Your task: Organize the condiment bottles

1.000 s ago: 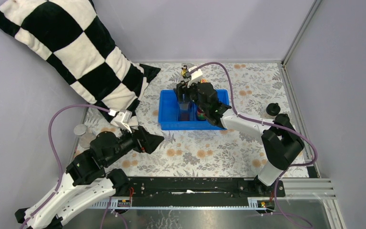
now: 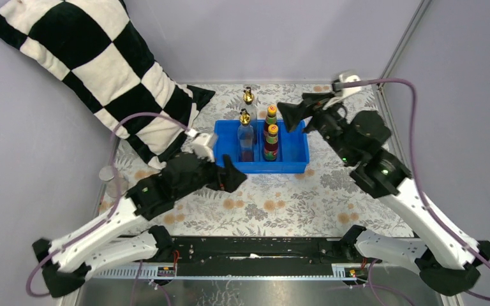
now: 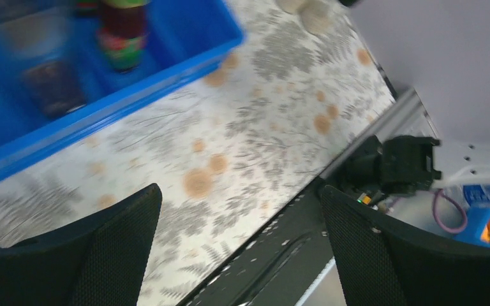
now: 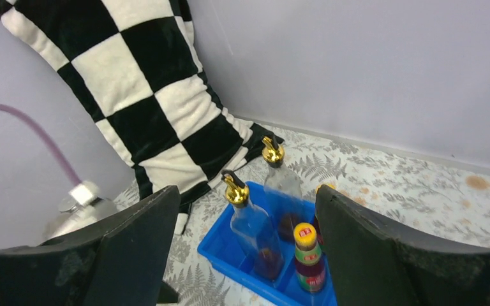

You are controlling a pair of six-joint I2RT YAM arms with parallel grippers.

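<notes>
A blue divided tray (image 2: pixel 300 167) holds two clear bottles with gold spouts, the front glass bottle (image 2: pixel 246 135) and the back glass bottle (image 2: pixel 249 108), all upright. Beside them in the tray stand two yellow-capped bottles, the front sauce bottle (image 2: pixel 271 145) and the back sauce bottle (image 2: pixel 271 115). Just in front of the tray, my left gripper (image 2: pixel 235 176) is open and empty. Up at the tray's back right hovers my right gripper (image 2: pixel 287 116), its fingers apart with nothing held. A clear jar (image 2: pixel 113 181) stands at the left, partly behind the left arm.
A checkered pillow (image 2: pixel 105 60) leans into the back left corner. Two small jars (image 3: pixel 316 17) show at the top of the left wrist view. Patterned table (image 2: pixel 306 213) lies bare in front of the tray.
My right gripper has risen off the front glass bottle and swung right, now hiding the jars at the right. My left gripper has moved right, toward the tray's front.
</notes>
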